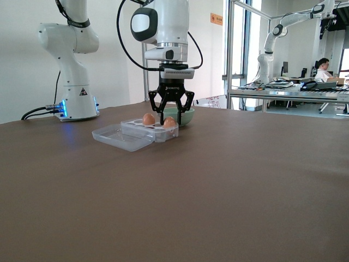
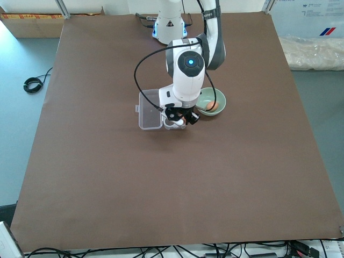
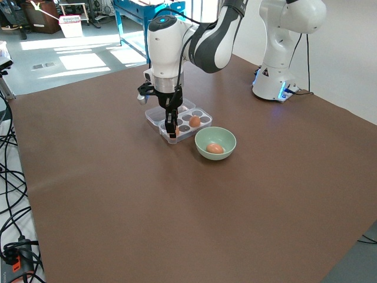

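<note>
A clear plastic egg box [image 2: 150,115] with its lid open sits under the arm. In the top view its tray [image 1: 136,127] holds a brown egg [image 1: 149,119], with a second egg [image 1: 169,122] at the front. My black gripper [image 1: 170,115] hangs low over the tray's right part, its fingers apart; whether an egg is between them I cannot tell for sure. A pale green bowl [image 3: 215,140] beside the box holds one egg [image 3: 214,148]. In the left view the gripper hides much of the tray.
My white arm base [image 3: 272,79] stands at the back of the brown table [image 2: 177,177]. Cables hang from my arm and lie along the table's edge. The table's broad front part is clear.
</note>
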